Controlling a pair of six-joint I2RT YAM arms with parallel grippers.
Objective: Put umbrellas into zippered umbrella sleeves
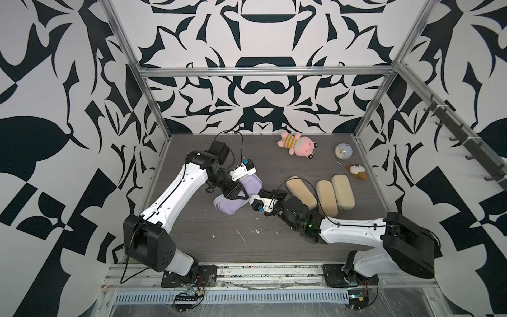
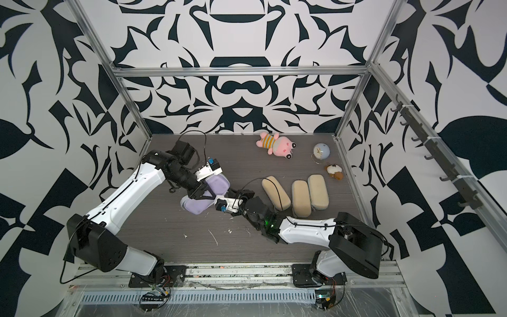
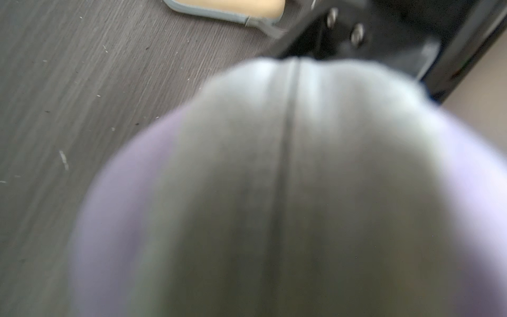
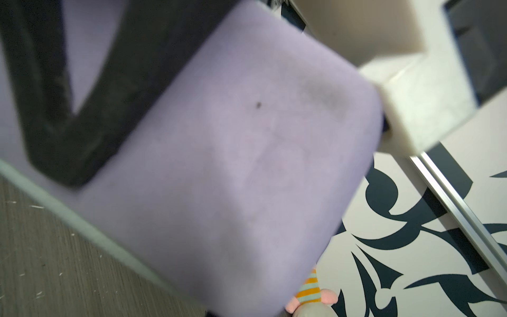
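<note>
A lavender zippered sleeve hangs low over the table, left of centre, between both grippers; the top right view shows its lavender body too. My left gripper is shut on it from above. In the left wrist view its grey-green zipper band fills the middle, blurred. My right gripper is at the sleeve's right end, shut, as far as shows; its fingertips are hard to make out. In the right wrist view the lavender face fills much of the picture, with dark gripper parts across it.
Three beige cases lie at the right of the table. A pink plush toy, a pale ball and a small brown toy sit behind them. The table's left and front areas are mostly clear.
</note>
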